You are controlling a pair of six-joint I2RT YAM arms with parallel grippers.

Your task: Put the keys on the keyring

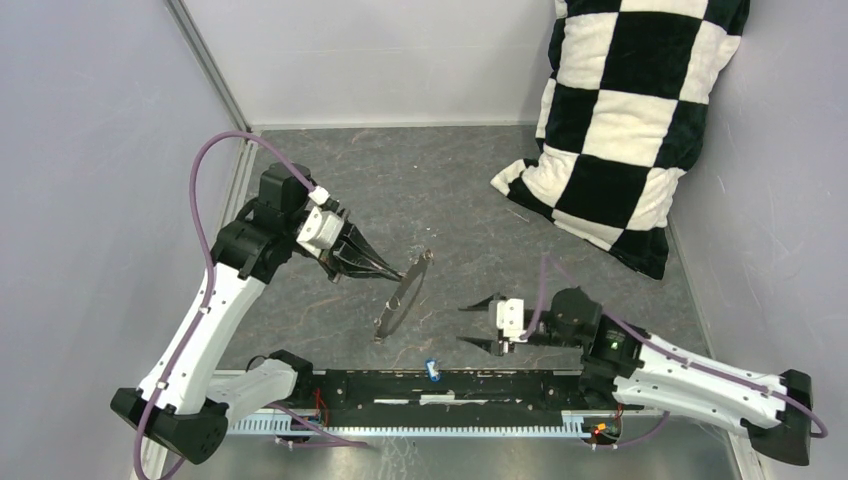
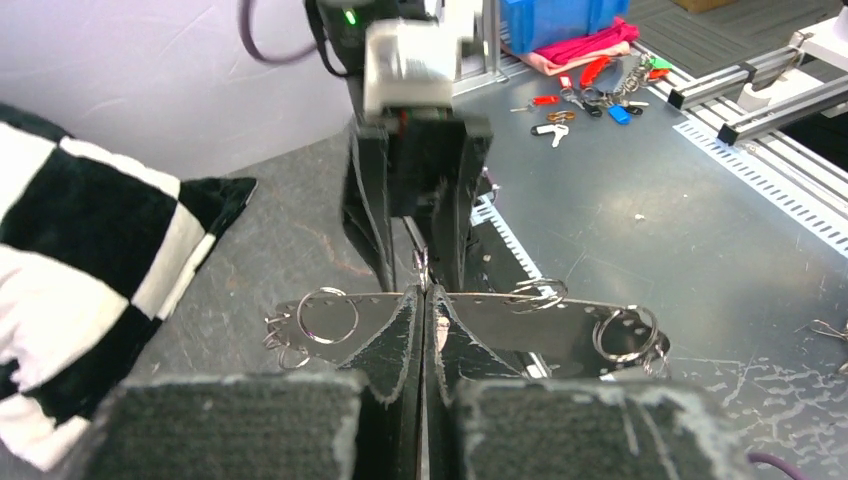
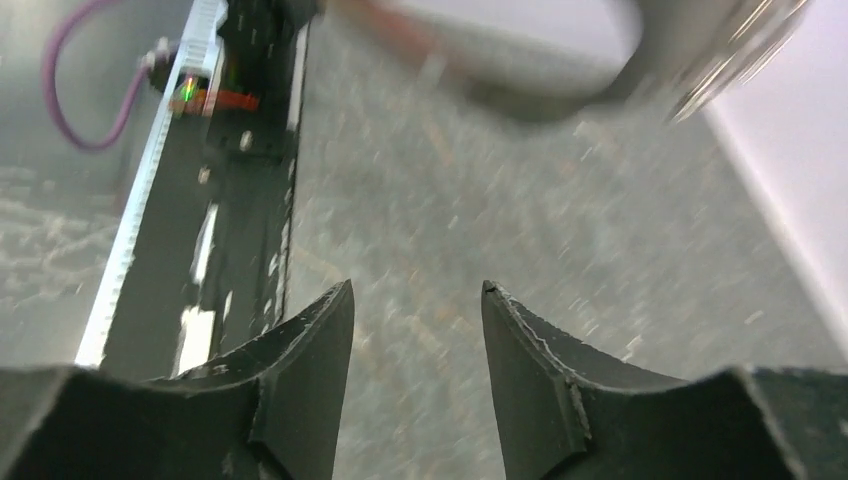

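Note:
A dark, flat, curved bar with several metal rings, the keyring [image 1: 402, 296], hangs at the tips of my left gripper [image 1: 402, 276]. In the left wrist view the keyring [image 2: 490, 318] spans both sides of the shut fingertips, with its rings spread along it. To the right, my right gripper [image 1: 470, 322] has its fingers parted with nothing between them. The gap also shows clearly in the right wrist view, where the keyring [image 3: 545, 100] is a blur overhead. A small blue-and-white item, seemingly a tagged key [image 1: 432, 370], is by the black rail's edge.
Several loose keys with coloured tags [image 2: 600, 90] lie on the grey surface beyond the rail in the left wrist view. A checkered cushion [image 1: 630, 130] fills the back right. The black rail [image 1: 350, 395] crosses the front; the grey floor behind is mostly clear.

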